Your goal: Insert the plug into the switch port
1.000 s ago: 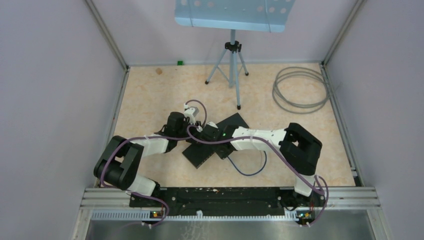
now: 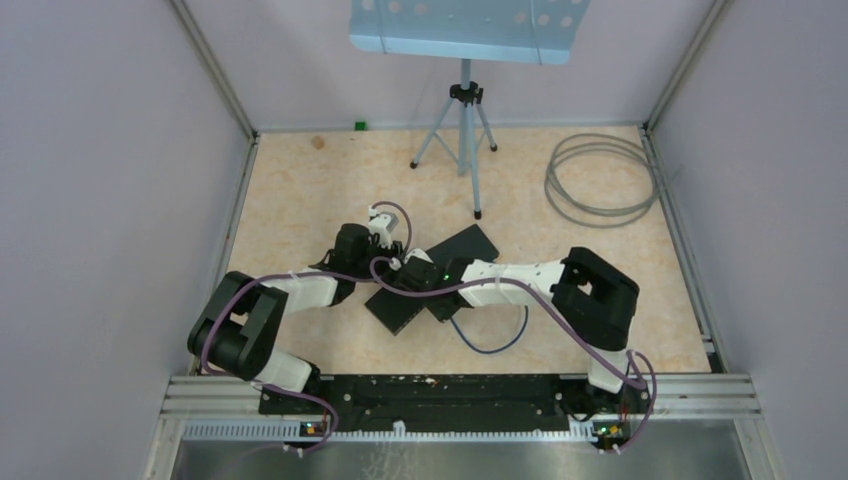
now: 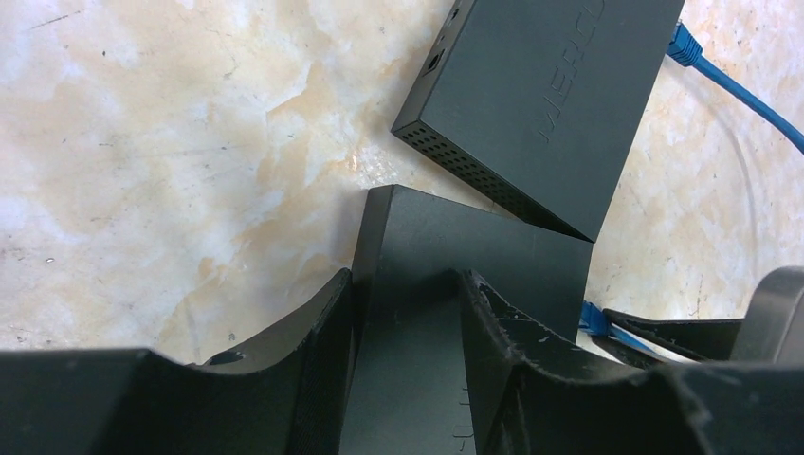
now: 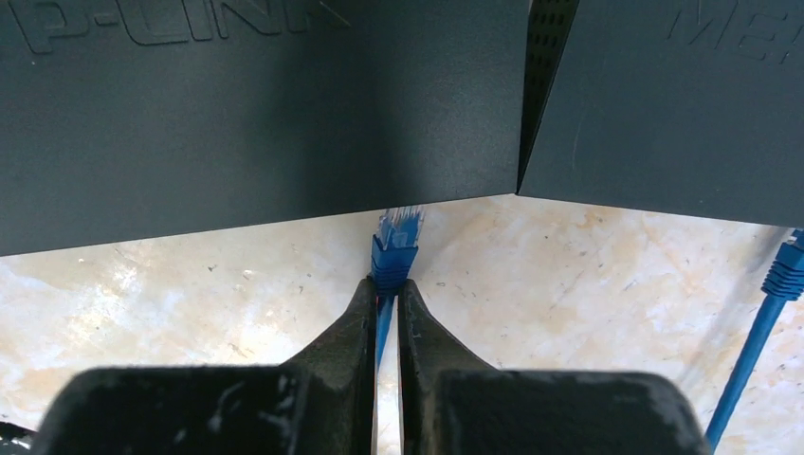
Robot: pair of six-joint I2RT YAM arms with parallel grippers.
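Note:
In the right wrist view my right gripper is shut on the blue plug (image 4: 392, 258), whose clear tip reaches the edge of the near black TP-Link switch (image 4: 275, 123). The port is hidden under that edge, so whether the tip has entered it cannot be told. Seen from the left wrist, my left gripper is shut on this near switch (image 3: 474, 237), one finger along its left side and the other over its top. The right gripper's dark fingers (image 3: 664, 332) show beside the switch's right edge, with the plug between them.
A second black switch (image 3: 550, 104) touches the near one at a corner, and the cable's other blue plug (image 3: 685, 43) sits at its side. The blue cable (image 2: 488, 351) loops across the table. A tripod stand (image 2: 466, 140) and grey cable coil (image 2: 600, 205) lie behind.
My right arm has shifted slightly left, and the blue cable loop has moved a little left with it. The left arm and both switches look unmoved.

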